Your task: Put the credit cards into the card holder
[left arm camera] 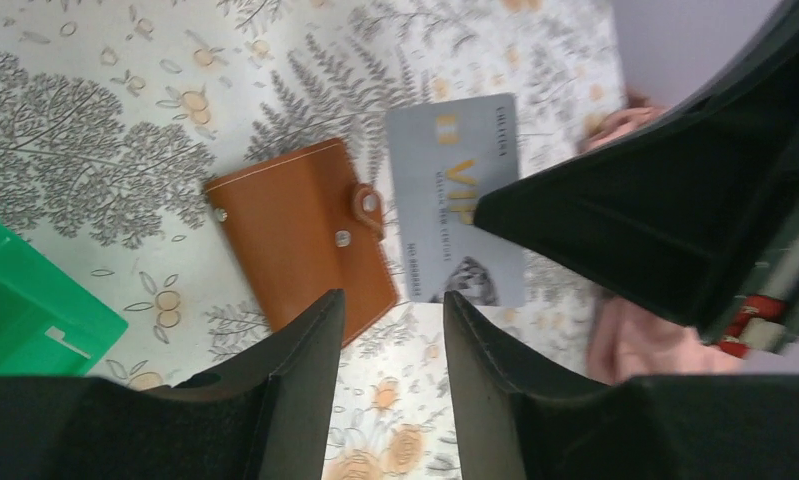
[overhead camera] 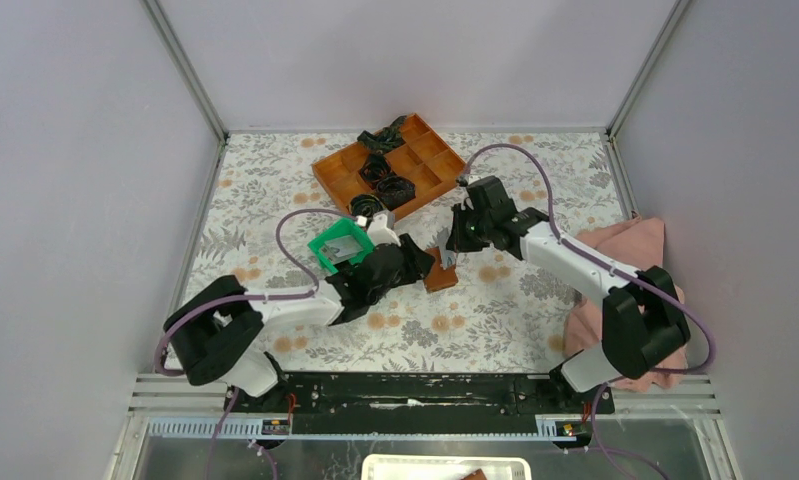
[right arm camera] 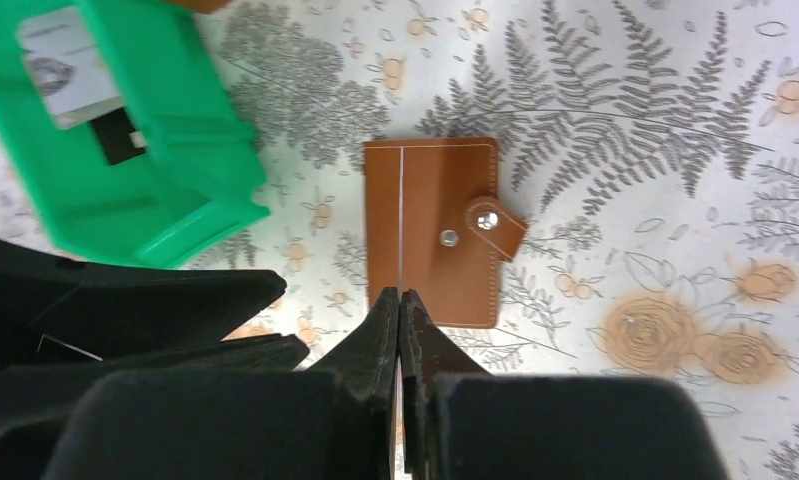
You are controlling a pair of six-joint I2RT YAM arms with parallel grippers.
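Lying on the patterned tabletop, the brown leather card holder [overhead camera: 440,281] has its snap strap pointing to one side; the left wrist view also shows the holder [left arm camera: 285,230]. A silver-grey card [left arm camera: 455,210] hangs upright beside and above it, pinched by my right gripper [overhead camera: 451,243], which is shut on its edge. From the right wrist the same card [right arm camera: 401,215] appears edge-on as a thin line across the holder. My left gripper is part open with nothing between its fingers, pointing toward the holder and card.
The green bin [overhead camera: 337,246] with more cards [right arm camera: 65,60] inside stands left of the holder. Behind it is a wooden compartment tray [overhead camera: 415,160] with dark coiled items. A pink cloth [overhead camera: 630,250] lies at the right. Tabletop in front of the holder is clear.
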